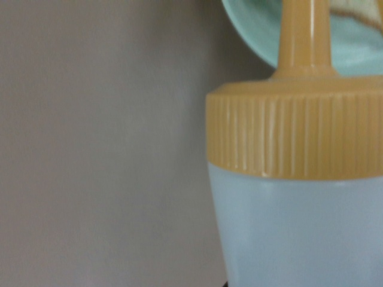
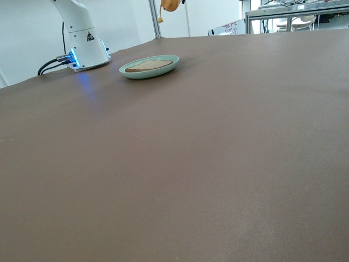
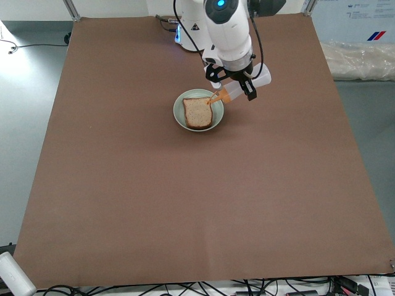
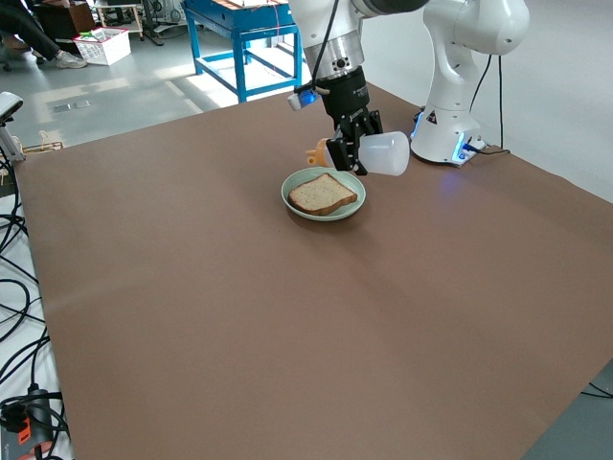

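Observation:
A slice of bread [image 3: 196,113] [image 4: 322,194] lies on a pale green plate [image 3: 185,123] [image 2: 131,72] [image 4: 340,213] near the robot base. Above the plate's far side, my gripper [image 3: 237,86] [image 4: 352,151] is shut on a squeeze bottle [image 3: 259,77] [image 4: 383,153] [image 1: 299,227] with an orange cap and nozzle, held tilted with the nozzle pointing toward the bread. In the wrist view the bottle fills the right side, the plate's rim [image 1: 251,30] behind it; the fingers are mostly hidden there.
The brown table [image 3: 197,197] is clear in front and to the sides. The robot base [image 4: 445,134] stands at the back, with cables around it. More cables lie along a table edge.

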